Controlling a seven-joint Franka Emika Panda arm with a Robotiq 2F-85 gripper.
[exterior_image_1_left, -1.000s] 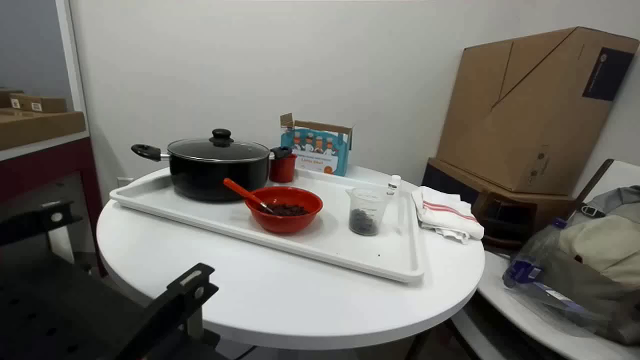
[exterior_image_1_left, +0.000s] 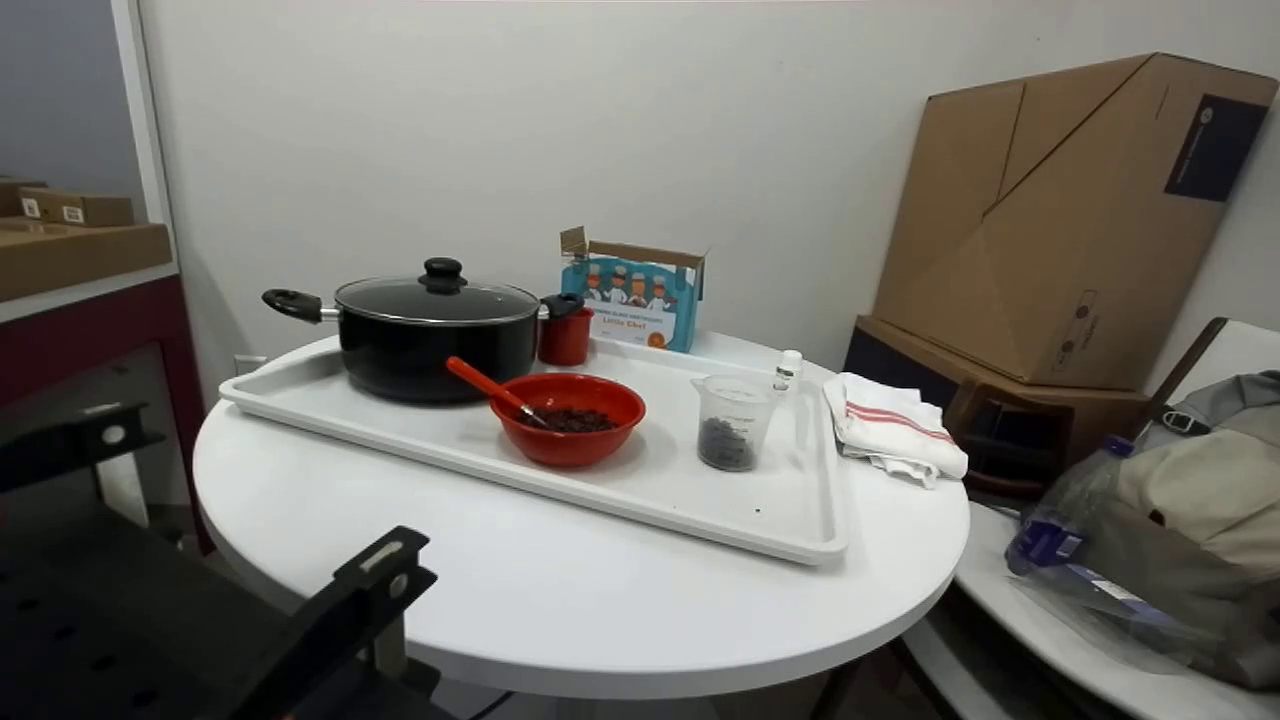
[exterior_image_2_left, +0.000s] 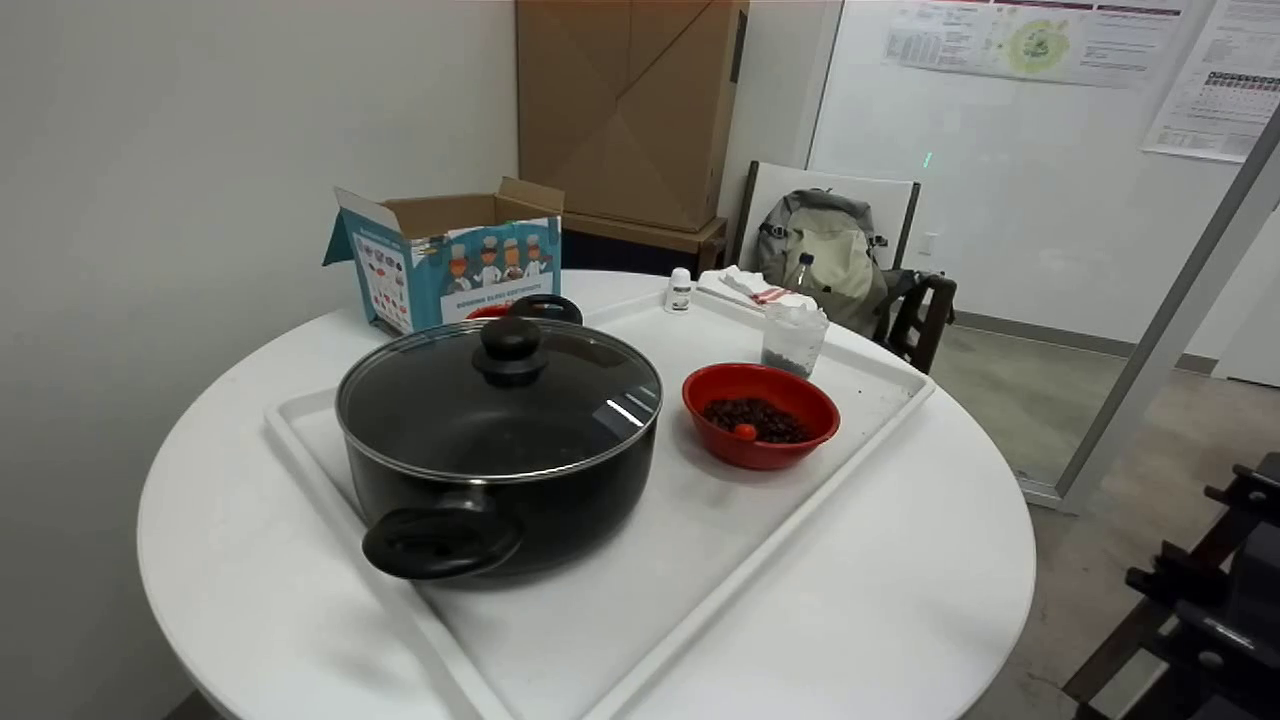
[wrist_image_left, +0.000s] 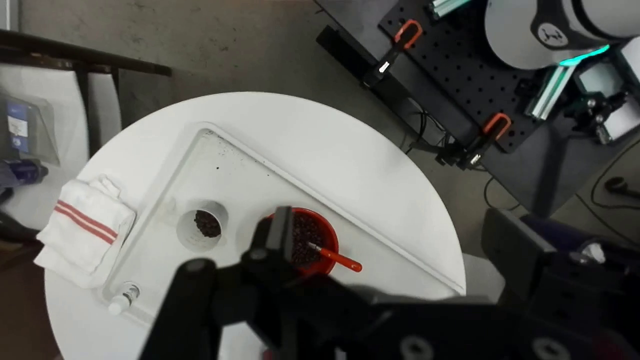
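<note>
In the wrist view my gripper is open, its two dark fingers wide apart with nothing held between them. Far below lies the round white table; neither exterior view shows the gripper. Partly behind one finger is a red bowl (exterior_image_1_left: 569, 444) of dark beans, a red-handled spoon (wrist_image_left: 342, 259) leaning in it. Beside the bowl, a clear measuring cup (exterior_image_1_left: 733, 420) holds some dark beans at its bottom. A black pot (exterior_image_2_left: 504, 492) with its glass lid (exterior_image_2_left: 456, 402) on stands at the tray's other end, hidden by the gripper in the wrist view.
All these stand on a white tray (exterior_image_1_left: 672, 518). A small white bottle (exterior_image_2_left: 679, 290) is near the cup, and a folded towel (exterior_image_1_left: 894, 426) lies beside the tray. Behind the pot are a red cup (exterior_image_1_left: 565, 340) and a blue box (exterior_image_1_left: 636, 300). The table's near side is bare.
</note>
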